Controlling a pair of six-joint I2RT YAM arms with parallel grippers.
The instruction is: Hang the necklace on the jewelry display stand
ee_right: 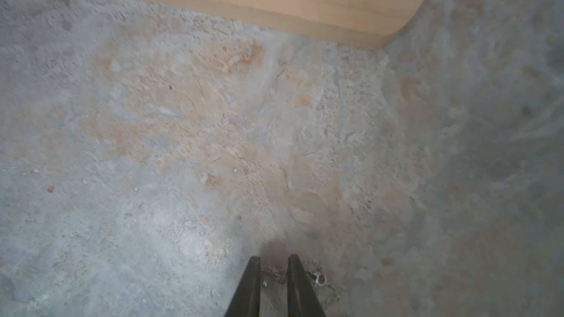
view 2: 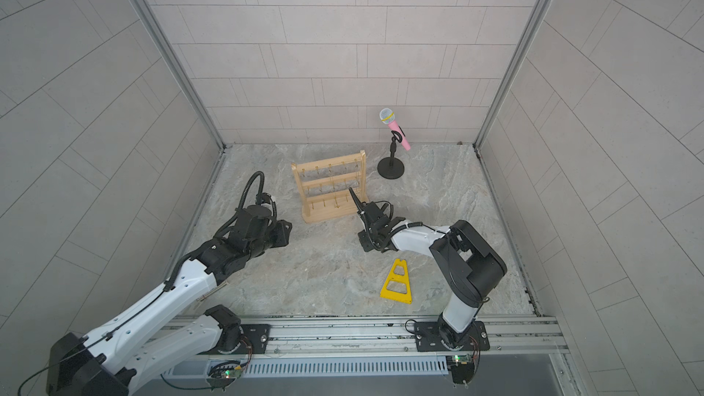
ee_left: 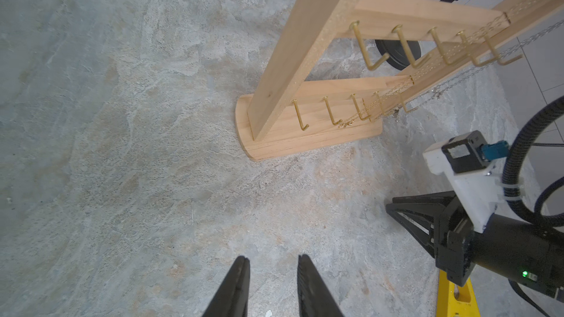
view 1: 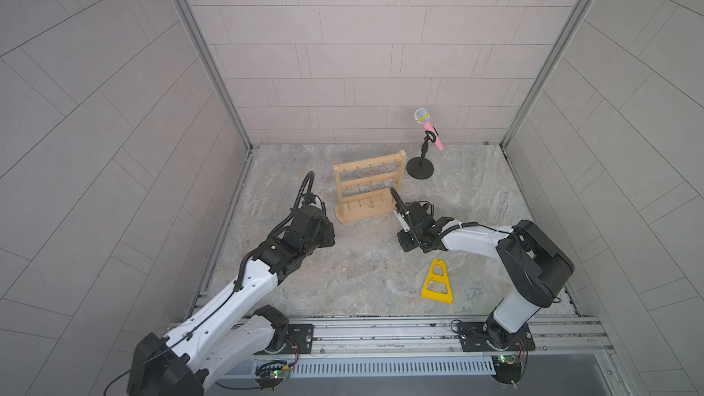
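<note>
The wooden display stand (view 1: 365,209) stands at centre back, with brass hooks and some chains hanging at its right part (ee_left: 411,85). On the floor in the right wrist view a silver necklace (ee_right: 320,278) lies under my right gripper, whose fingers are parted around part of it; whether they touch it I cannot tell. My right arm is low, in front of the stand's right end. My left gripper hangs left-front of the stand, open, with nothing between its fingers.
A pink microphone (view 1: 432,132) on a black stand (view 1: 420,168) is at the back right. A yellow triangular piece (view 1: 429,294) lies at the front right. The floor left and centre-front is clear.
</note>
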